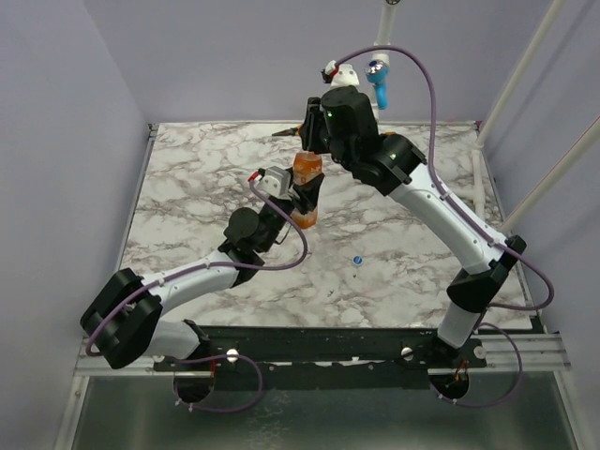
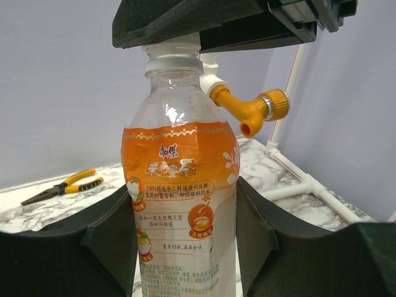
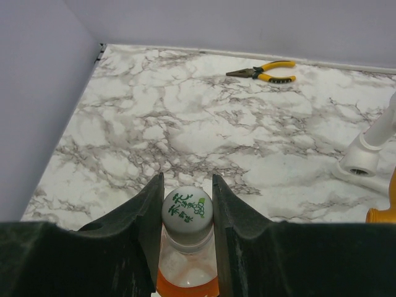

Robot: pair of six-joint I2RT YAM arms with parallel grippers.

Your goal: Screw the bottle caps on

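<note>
An orange-labelled plastic bottle (image 2: 179,185) stands upright between the fingers of my left gripper (image 1: 306,192), which grip its middle from both sides in the left wrist view. Above it my right gripper (image 1: 311,131) is shut on a white cap (image 3: 187,213) with green print, sitting on the bottle's neck. In the top view both arms meet over the middle of the table, with the bottle partly hidden between them. A small blue cap (image 1: 357,261) lies on the marble table to the right of the bottle.
Yellow-handled pliers (image 3: 272,73) lie toward the table's back. White pipes (image 2: 322,198) with an orange valve (image 2: 247,111) and a blue fitting (image 1: 379,80) stand at the back and right. The left part of the marble table (image 1: 178,178) is clear.
</note>
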